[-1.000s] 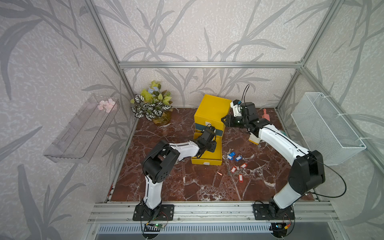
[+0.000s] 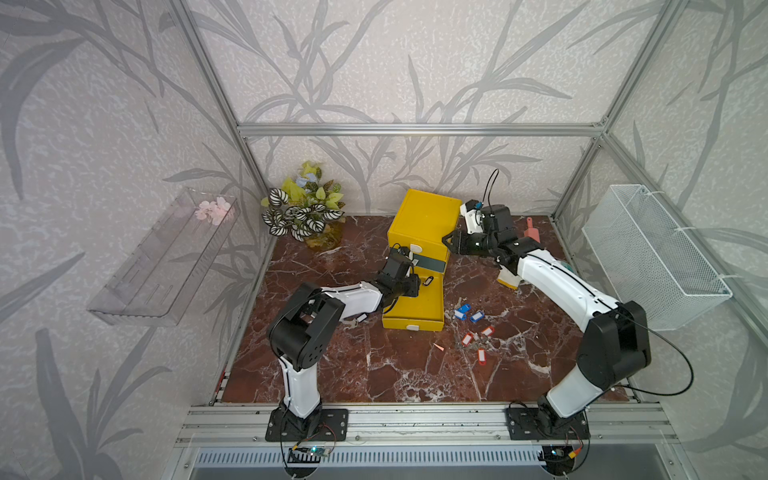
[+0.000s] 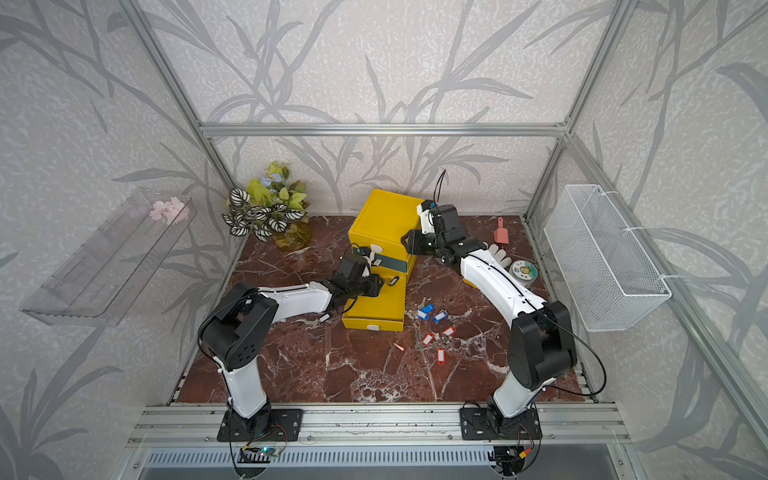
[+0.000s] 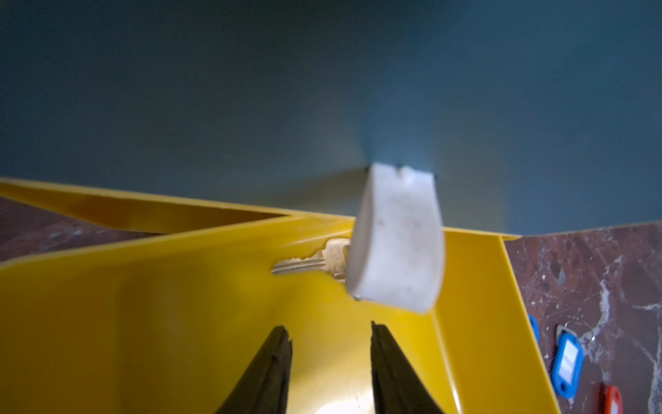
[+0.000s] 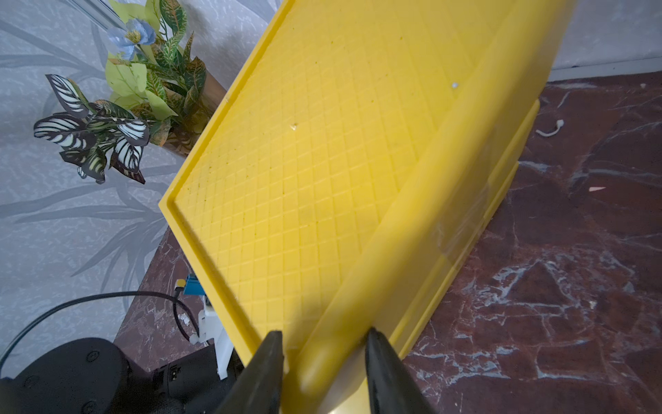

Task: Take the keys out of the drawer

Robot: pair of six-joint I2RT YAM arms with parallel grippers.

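Note:
A yellow drawer unit (image 2: pixel 424 212) has its bottom drawer (image 2: pixel 412 324) pulled out. In the left wrist view a silver key (image 4: pixel 300 265) lies in that drawer, partly hidden behind a white handle (image 4: pixel 394 241) on the grey front above it. My left gripper is over the drawer, fingers apart, nothing between them. My right gripper is at the upper right edge of the unit, fingers apart on either side of its yellow rim; whether they touch it is unclear.
Blue and red key tags (image 2: pixel 477 317) lie right of the drawer. A plant (image 2: pixel 312 204) stands back left, a red scoop (image 3: pixel 501 232) back right. The front of the table is mostly clear.
My left gripper has moved a little to the left and back, toward the drawer unit's front. The right arm has not visibly moved.

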